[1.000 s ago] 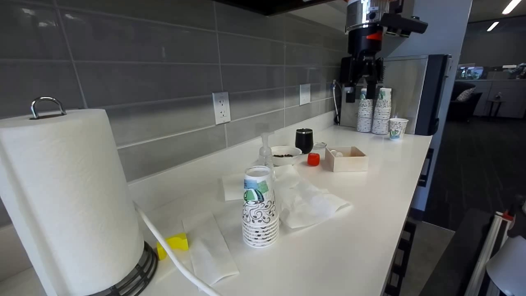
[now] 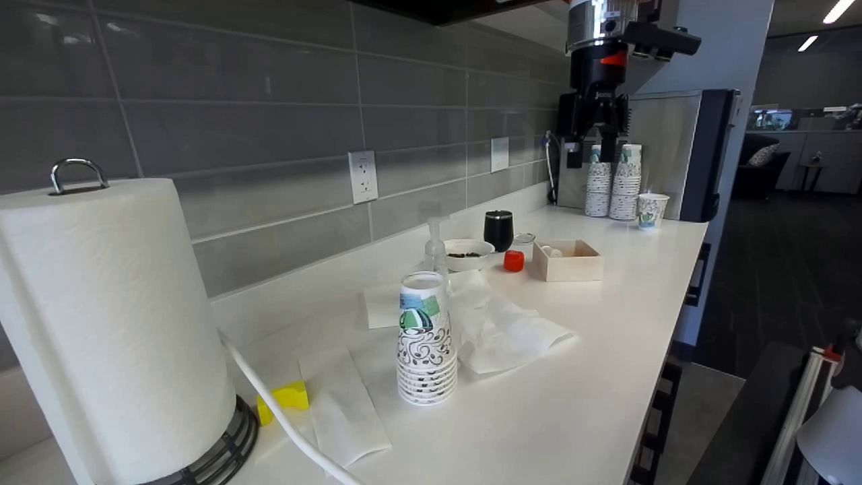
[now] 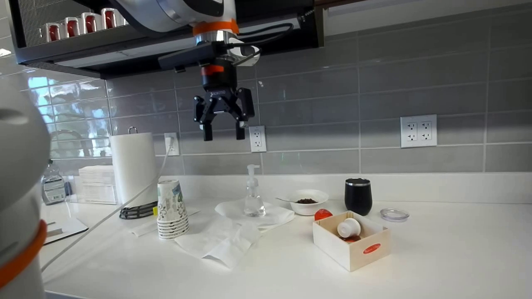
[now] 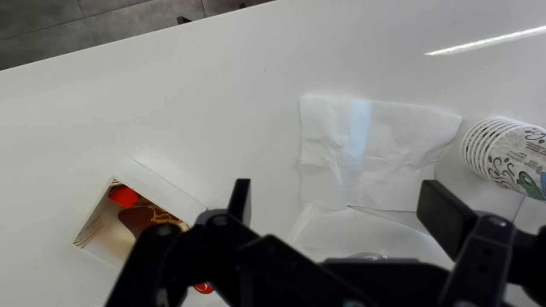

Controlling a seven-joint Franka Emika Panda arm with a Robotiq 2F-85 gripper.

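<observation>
My gripper [image 3: 222, 133] hangs open well above the white counter, with nothing between its fingers. Seen from the wrist, a crumpled white paper towel [image 4: 379, 148] lies below the gap between the fingers, with a stack of patterned paper cups [image 4: 512, 153] to the right. A light wooden box [image 3: 333, 244] sits on the counter, holding a small white cup [image 3: 348, 227] on its side and some red and brown items. Behind the box is a red object [image 3: 322, 214]. A clear pump bottle [image 3: 254, 202] stands on paper at the back.
Along the wall are a white bowl [image 3: 315, 207] with dark contents, a black tumbler [image 3: 358, 197] and a clear lid [image 3: 394, 214]. A paper towel roll [image 2: 121, 323] and a white cable [image 2: 283, 416] occupy one end of the counter. The counter's front strip is clear; a shelf [image 3: 75, 47] overhangs.
</observation>
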